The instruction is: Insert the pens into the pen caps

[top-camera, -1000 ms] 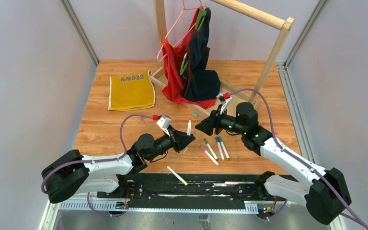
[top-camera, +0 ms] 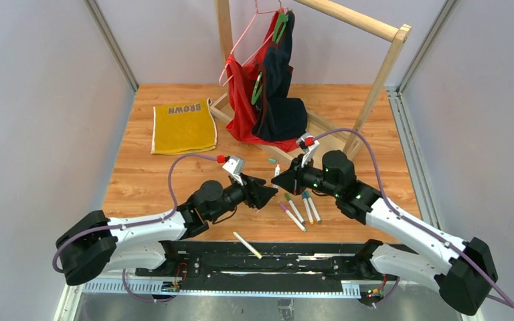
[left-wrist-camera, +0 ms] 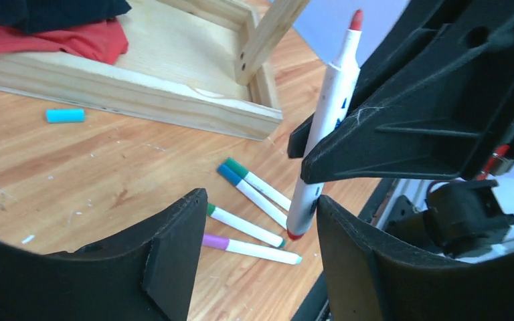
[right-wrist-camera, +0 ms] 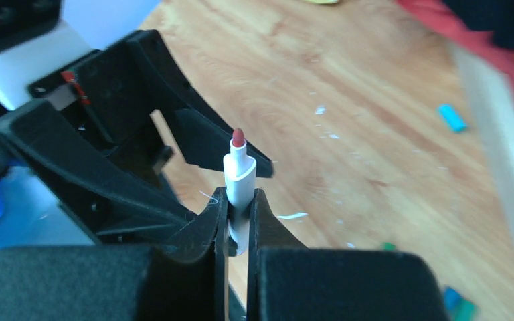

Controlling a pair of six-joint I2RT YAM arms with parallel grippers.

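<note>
Upright, its bare red tip at the top, the white pen (left-wrist-camera: 328, 107) is pinched at mid-body by my right gripper (top-camera: 279, 180). In the right wrist view, the pen (right-wrist-camera: 239, 184) rises from between the shut right fingers. My left gripper stands open, the pen's lower red end beside its right finger; it is hard to tell whether they touch. A loose cyan cap (left-wrist-camera: 65, 116) lies on the table by the wooden frame. Several more pens lie below the grippers, with a purple-ended pen (left-wrist-camera: 251, 249) and a blue-ended pen (left-wrist-camera: 251, 194) among them.
The wooden frame (top-camera: 375, 87) with hung red and dark clothes stands behind the grippers. The yellow towel (top-camera: 185, 128) lies flat at the back left. One pale pen (top-camera: 247, 245) sits at the table's front edge. Table space to the left is bare.
The right gripper came left to the pen and closed on it. The left gripper opened, and the pen's lower end is still between its fingers.
</note>
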